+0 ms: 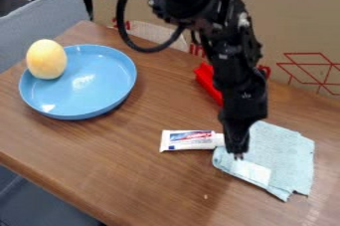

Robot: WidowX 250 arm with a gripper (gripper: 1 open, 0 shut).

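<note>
The black arm reaches down from the top centre, its gripper low over the left part of a folded light-blue cloth, at the right end of a white toothpaste tube. The gripper appears shut; whether anything is between its fingers is hard to tell. A yellow egg-shaped object stands on the left side of a blue plate. A red object lies behind the arm, partly hidden.
A cardboard box walls the back of the wooden table. A grey padded edge runs along the upper left. The table's front centre is clear.
</note>
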